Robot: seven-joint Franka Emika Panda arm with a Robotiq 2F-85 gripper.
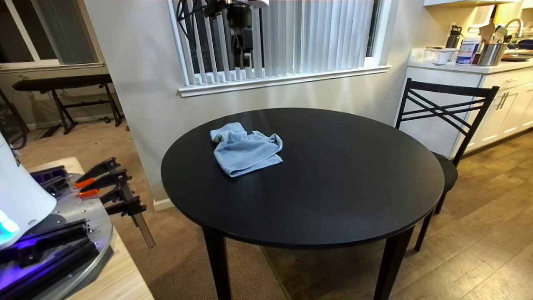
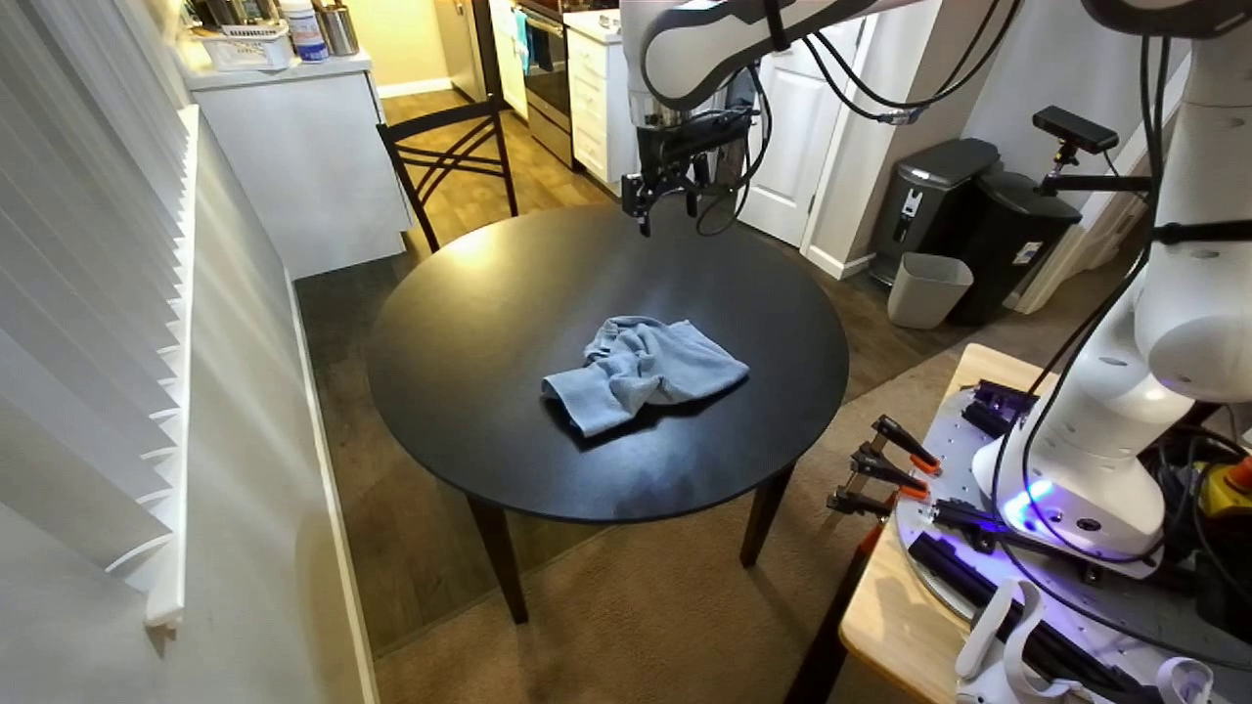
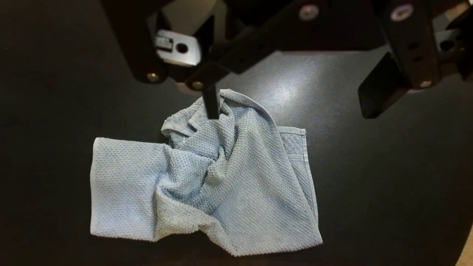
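A light blue towel (image 1: 248, 151) lies crumpled on the round black table (image 1: 339, 175), toward its window side. From the wrist view the towel (image 3: 248, 186) spreads flat at its left end, with folds bunched in the middle and one corner tucked under at the right. High over the table hangs my gripper (image 1: 242, 62), well clear of the cloth. Its fingers (image 3: 211, 102) stand wide apart in the wrist view, nothing between them. In the second exterior view the gripper (image 2: 640, 211) is seen above and apart from the towel (image 2: 646, 374).
A black chair (image 1: 444, 115) stands at the table's far right. The window sill (image 1: 285, 81) runs along the wall behind. Apart from the towel, the tabletop is bare. Clamps (image 2: 886, 463) jut from the robot's stand beside the table.
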